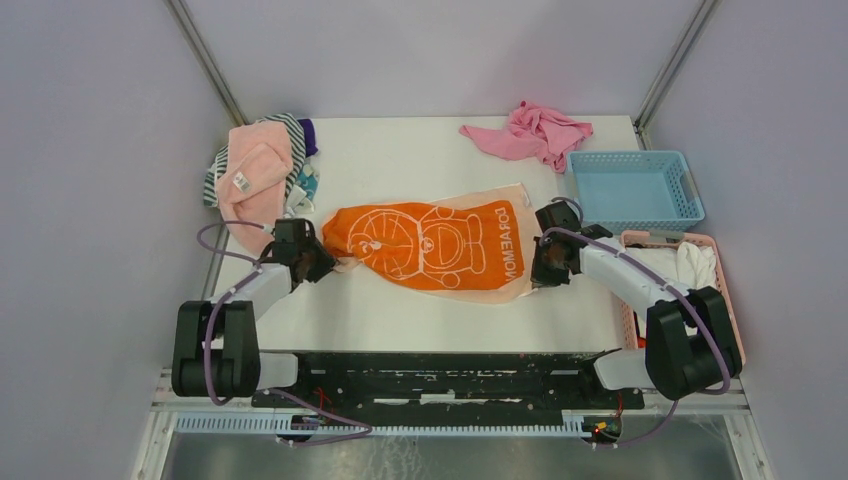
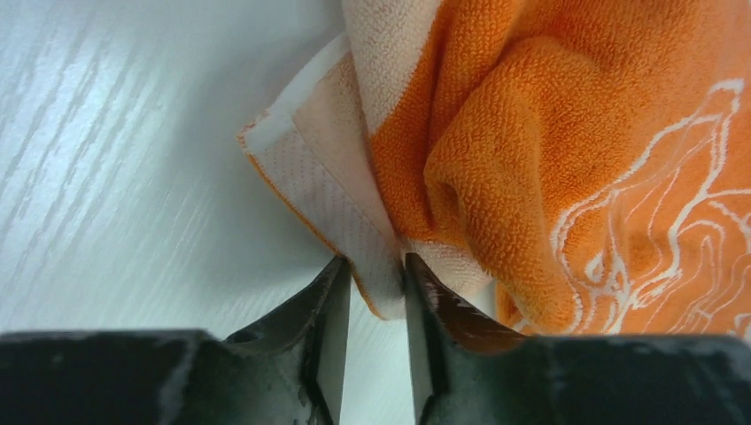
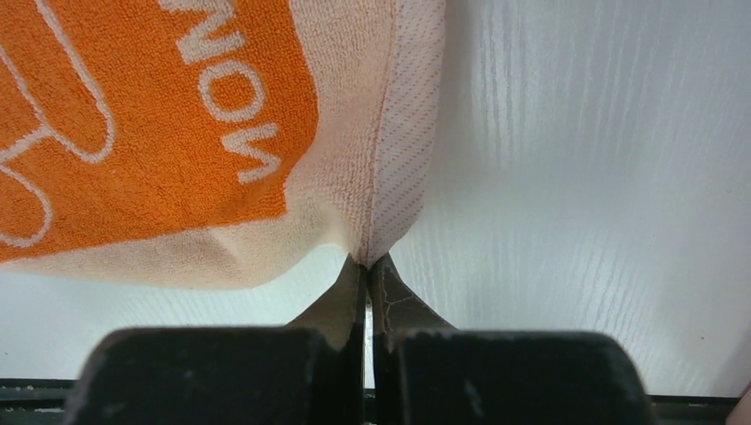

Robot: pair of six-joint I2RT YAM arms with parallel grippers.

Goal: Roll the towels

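Note:
The orange Doraemon towel (image 1: 430, 245) lies spread across the table, bunched and folded at its left end. My left gripper (image 1: 326, 262) is down at that end, its fingertips (image 2: 329, 274) around the cream hem (image 2: 336, 204); whether they are closed on it is unclear. My right gripper is shut on the towel's near right corner, where the cream border (image 3: 398, 133) gathers between the fingertips.
A pile of folded towels (image 1: 255, 170) sits at the back left, a pink cloth (image 1: 530, 135) at the back right. A blue basket (image 1: 635, 190) and a pink basket (image 1: 730, 320) with white cloths stand on the right. The near table is clear.

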